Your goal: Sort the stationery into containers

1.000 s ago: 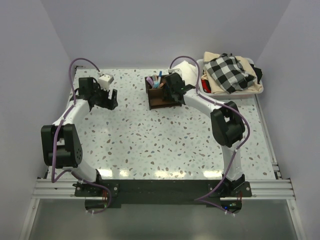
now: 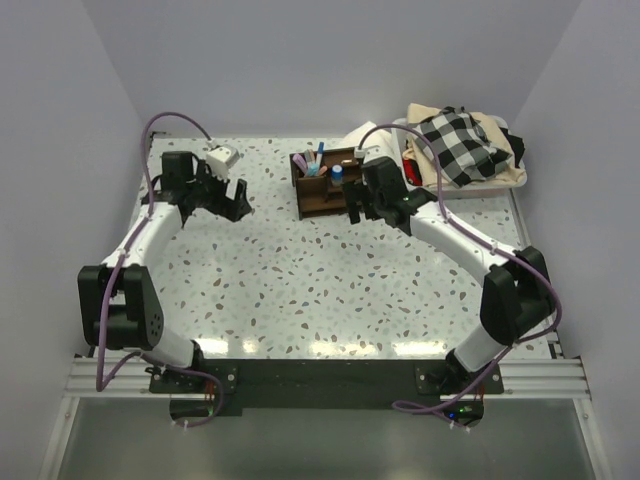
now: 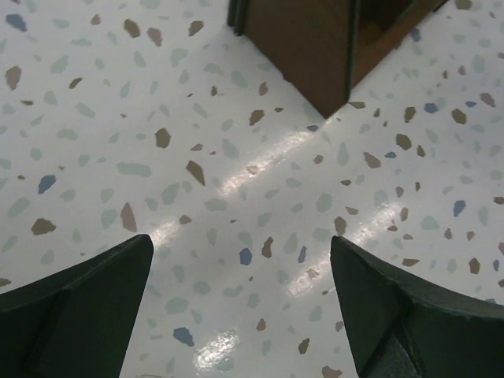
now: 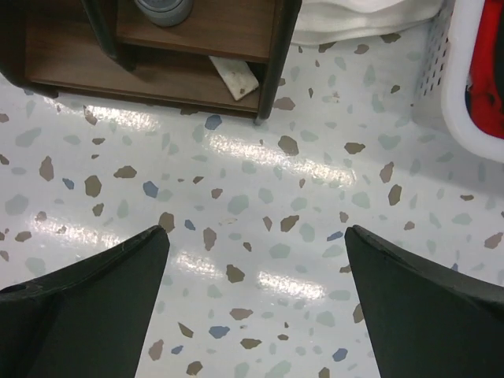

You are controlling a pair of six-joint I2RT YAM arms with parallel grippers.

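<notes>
A brown wooden organizer stands at the back middle, holding purple items, a blue pen and a blue-capped container. In the right wrist view it shows a grey cylinder and a white bar on its shelves. My left gripper, open and empty, hangs over bare table left of the organizer, whose corner shows above it. My right gripper stands open and empty over the table just before the organizer's right part.
A white basket of folded cloths, with red and checkered ones, stands at the back right. A white cloth lies behind the organizer's right side. The front and middle of the table are clear.
My right arm has drawn toward the front and right, away from over the organizer, uncovering the blue-capped container. My left gripper has shifted slightly right.
</notes>
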